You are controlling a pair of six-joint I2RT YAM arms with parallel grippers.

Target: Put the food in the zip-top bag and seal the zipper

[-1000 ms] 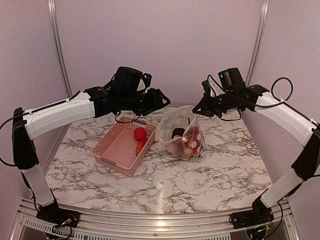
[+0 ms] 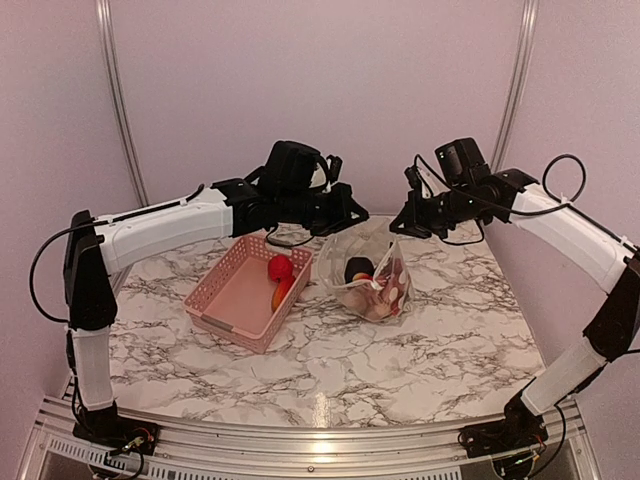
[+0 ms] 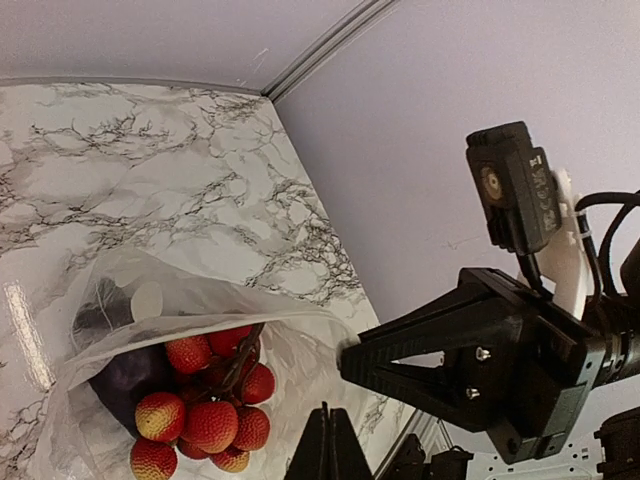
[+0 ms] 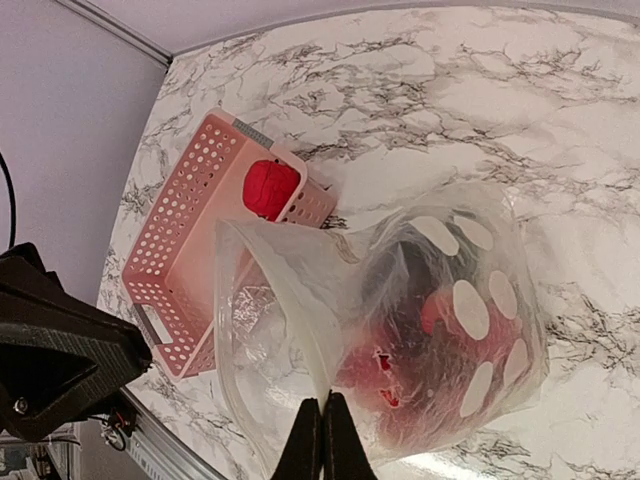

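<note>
The clear zip-top bag (image 2: 337, 262) stands on the table with its mouth open. Inside are red lychees (image 3: 210, 427) on a brown stem and a dark purple item (image 3: 130, 385). My right gripper is shut on the bag's rim (image 4: 305, 325) at one corner. Above the mouth, close to the right one, is my left gripper (image 2: 364, 216). Its fingers are together in the left wrist view, with nothing between them; the bag rim (image 3: 215, 325) lies outside them.
Left of the bag is a pink basket (image 2: 207, 318) holding a red round item (image 2: 280, 267) and an orange-red long one (image 2: 282, 292). The front of the table is clear. Both grippers are close together over the bag.
My left gripper, open a second ago, is shut now. It moved right towards the right gripper. As its fingers closed over the bag's mouth, my left gripper missed the rim. The right arm has barely moved.
</note>
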